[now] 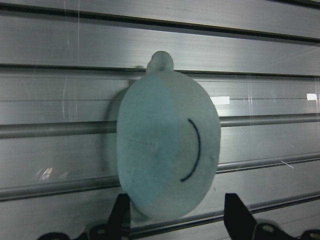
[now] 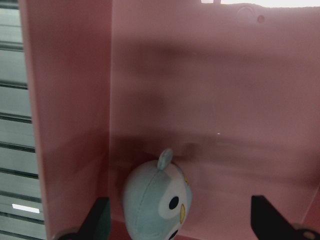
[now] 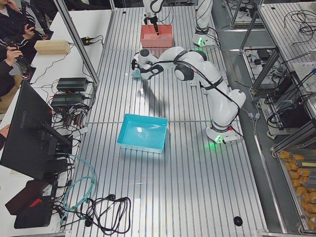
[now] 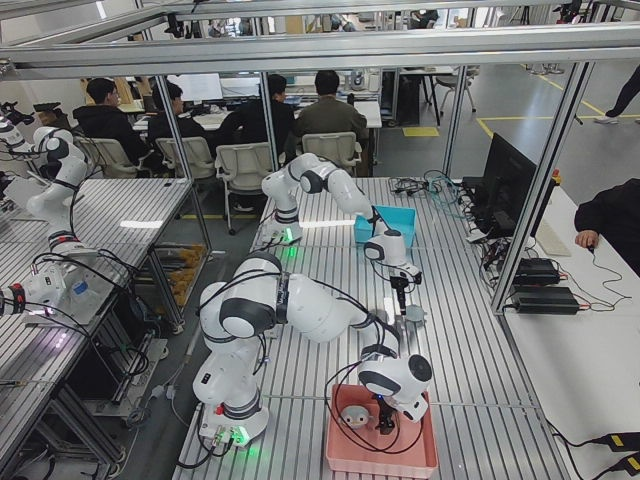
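Note:
A pale mint plush [image 1: 167, 145] with a stitched curve lies on the slatted table just beyond the open fingers of my left gripper. In the camera right view it is the small grey-blue shape [image 4: 414, 315] beside that gripper. My right gripper is open over the pink bin [image 4: 345, 455], where a light-blue plush with face patches [image 2: 145, 195] lies against one side, between and beyond the fingertips, not held.
An empty turquoise bin [image 3: 142, 133] stands mid-table in the camera left view. Cables [image 3: 103, 217] lie at the near left corner. A monitor [image 3: 27, 133] and power units stand along the side. The table between the bins is largely clear.

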